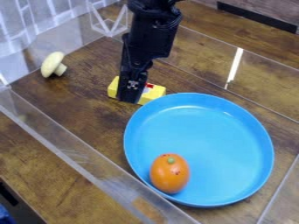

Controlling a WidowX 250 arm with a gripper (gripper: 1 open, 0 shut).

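Note:
The black gripper (136, 83) hangs from the top centre, its fingertips pointing down just in front of or at a small yellow block (156, 98) with a red marking. The block lies on the dark wooden table behind a large blue plate (222, 149). Whether the fingertips touch the block cannot be told. An orange round object (170, 173), like a tomato or orange, rests on the near left part of the plate.
A pale mushroom-like object (52, 64) lies at the upper left. Clear plastic edges (82, 162) run along the left side. The table right and behind the block is mostly bare.

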